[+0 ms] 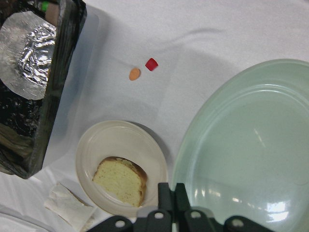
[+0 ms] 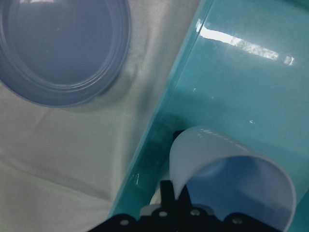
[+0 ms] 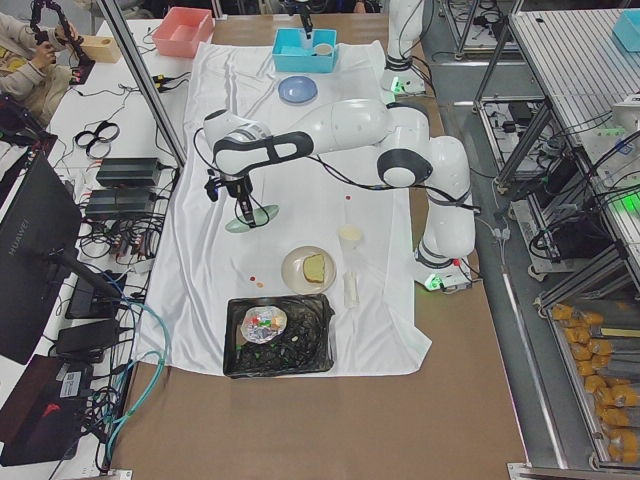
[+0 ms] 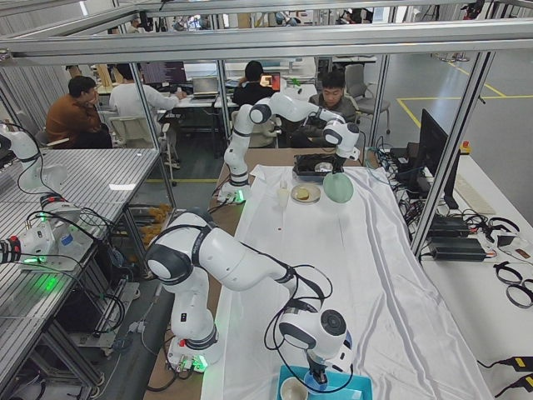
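Observation:
My left gripper is shut on the rim of a green plate (image 1: 246, 140), above the white cloth. Below it are a beige plate (image 1: 125, 137) with a bread slice (image 1: 118, 180), a black-lined bin (image 3: 285, 350) holding foil dishware (image 1: 26, 58), and small red (image 1: 151, 64) and orange (image 1: 134, 74) bits. My right gripper is shut on the rim of a translucent cup (image 2: 203, 150), tilted inside the blue tray (image 2: 227, 87). A blue plate (image 2: 63, 48) lies beside the tray.
A pale cup (image 3: 349, 236) and wrapper (image 3: 351, 291) lie near the beige plate. Metal frame posts (image 3: 145, 80) and cluttered side tables border the cloth; its middle is largely clear.

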